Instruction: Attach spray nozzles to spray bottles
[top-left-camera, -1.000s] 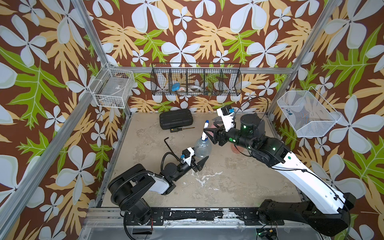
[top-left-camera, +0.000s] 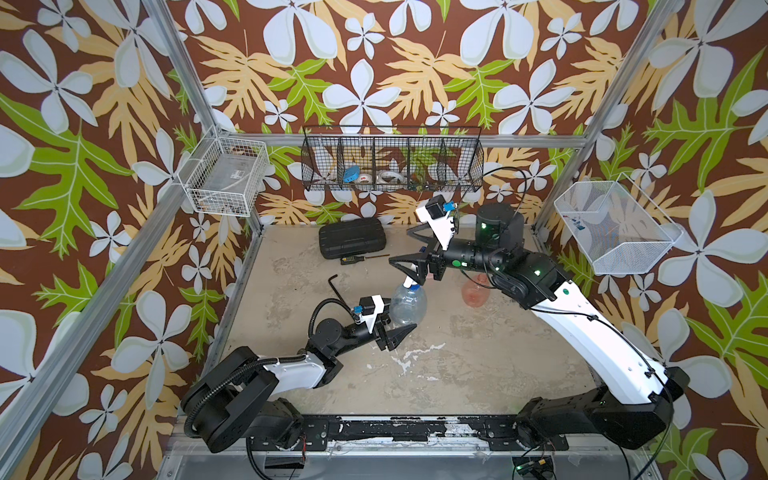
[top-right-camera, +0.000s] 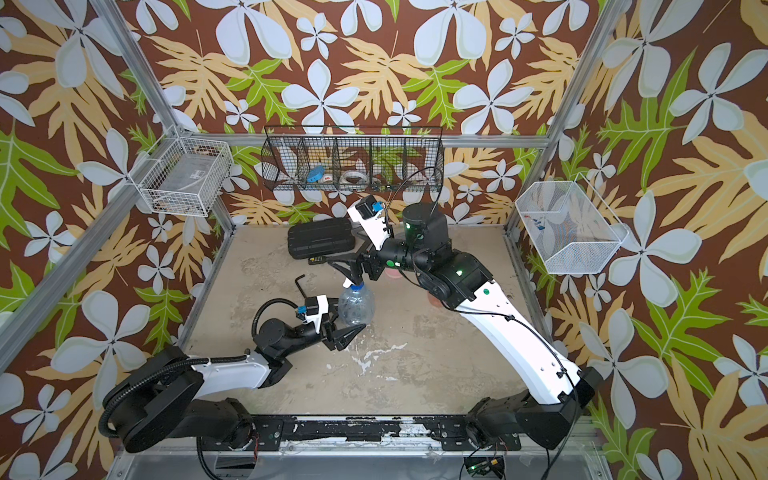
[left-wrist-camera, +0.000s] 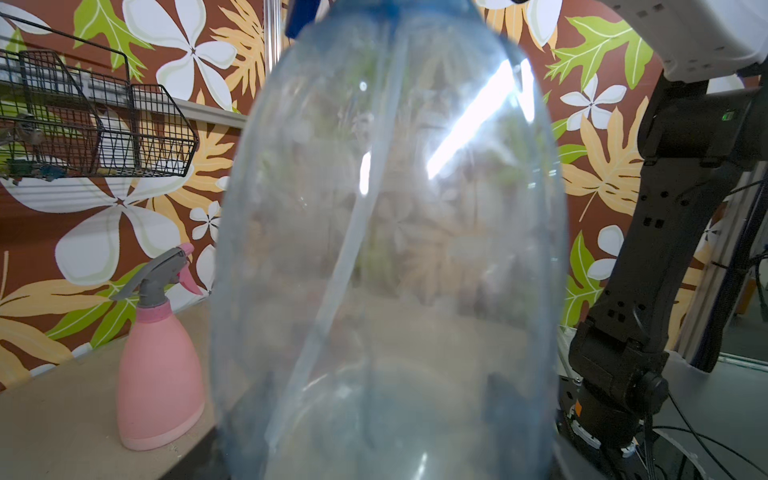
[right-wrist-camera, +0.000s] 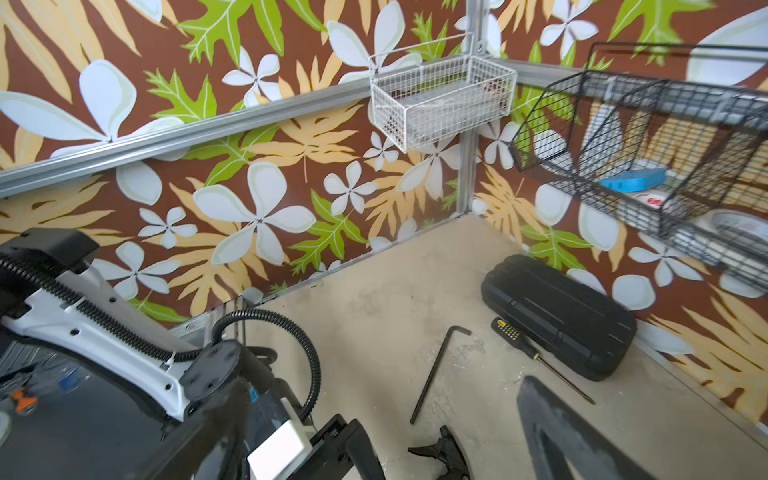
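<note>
A clear blue-tinted spray bottle (left-wrist-camera: 392, 240) stands between the fingers of my left gripper (top-left-camera: 403, 314), which is partly open around its body. A blue collar (top-right-camera: 355, 286) sits at its neck, and a pale tube (left-wrist-camera: 352, 248) runs down inside. My right gripper (top-left-camera: 403, 247) is open at the top of this bottle, its fingers (right-wrist-camera: 560, 432) spread apart. The white nozzle (top-left-camera: 410, 281) is mostly hidden behind that gripper; contact cannot be told. A pink spray bottle (left-wrist-camera: 160, 376) with a grey nozzle (left-wrist-camera: 156, 276) stands upright on the table.
A black case (top-left-camera: 352, 237), a screwdriver (right-wrist-camera: 536, 356) and a hex key (right-wrist-camera: 437, 372) lie at the back left of the table. Wire baskets hang around: white (top-left-camera: 228, 176), black (top-left-camera: 392, 160) and white mesh (top-left-camera: 616, 224). The front of the table is mostly clear.
My right gripper has moved left and toward the back, now covering the upright nozzle that showed before. The left arm has swung left at its base, while its gripper stays around the bottle.
</note>
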